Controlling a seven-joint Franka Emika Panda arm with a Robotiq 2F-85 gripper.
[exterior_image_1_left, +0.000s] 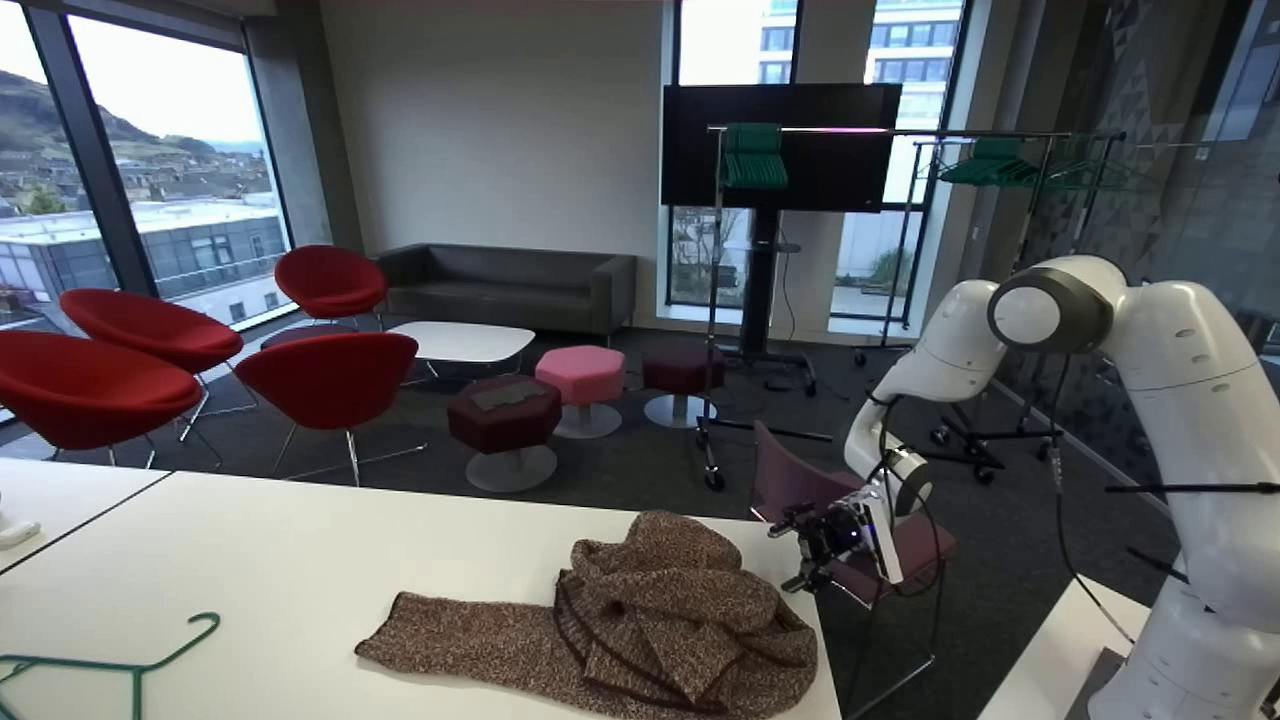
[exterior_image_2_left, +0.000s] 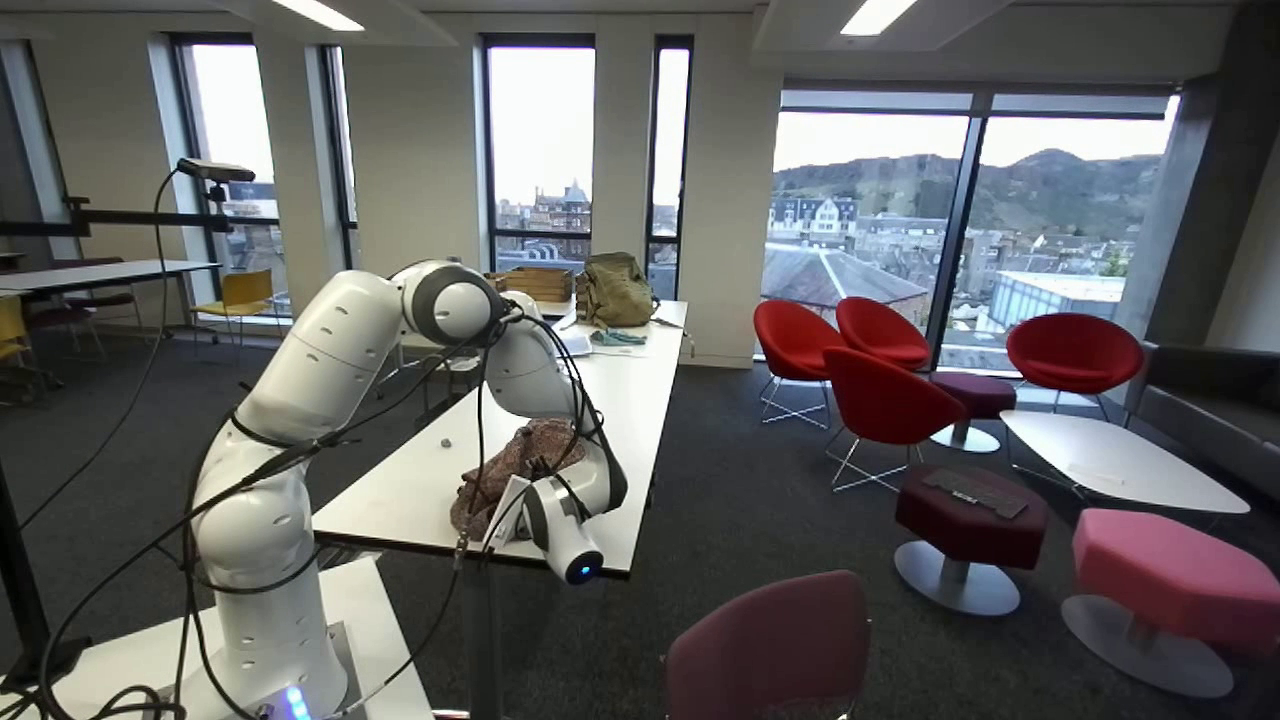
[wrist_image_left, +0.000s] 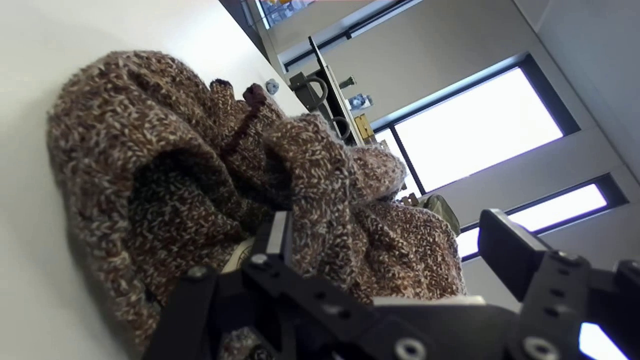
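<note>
A brown flecked knit garment (exterior_image_1_left: 684, 612) lies heaped on the white table, with one sleeve (exterior_image_1_left: 462, 636) stretched out to the left. My gripper (exterior_image_1_left: 786, 558) is by the table's right edge, just to the right of the heap and apart from it. In the wrist view the gripper has its fingers wide apart, and the garment (wrist_image_left: 174, 138) fills the view beyond them in loose folds. Nothing is held. A green hanger (exterior_image_1_left: 132, 666) rests at the table's near left. From the second exterior view, the arm hides the gripper and part of the garment (exterior_image_2_left: 516, 462).
The table (exterior_image_1_left: 360, 528) is bare behind the sleeve, but a green hanger lies to its left. A maroon chair (exterior_image_1_left: 804, 474) stands close behind the gripper. A wheeled rail with green hangers (exterior_image_1_left: 753, 156) is farther back. A small grey object (exterior_image_2_left: 446, 443) sits on the table.
</note>
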